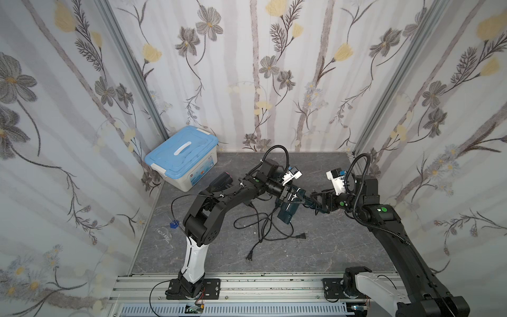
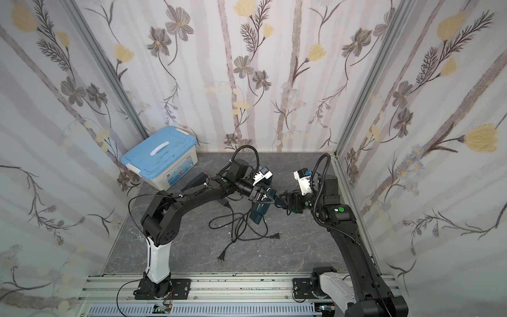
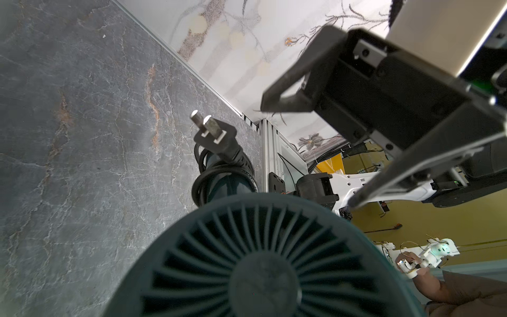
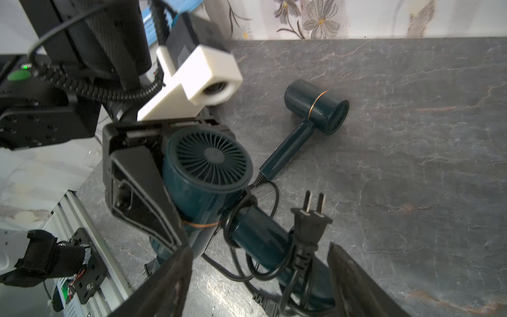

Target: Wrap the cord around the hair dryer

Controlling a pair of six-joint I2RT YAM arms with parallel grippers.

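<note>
A dark teal hair dryer is raised near the middle, its cord looped round the handle with the plug sticking up; the plug (image 3: 216,134) also shows in the left wrist view. My left gripper (image 1: 287,192) is at the dryer's head; whether it grips it is unclear. My right gripper is at the wrapped handle, fingers on either side, part apart; whether they touch it is unclear.
A second hair dryer (image 4: 322,111) lies behind on the floor. Loose cords and plugs (image 1: 248,256) lie in front. A blue-lidded box (image 1: 179,153) stands at the back left.
</note>
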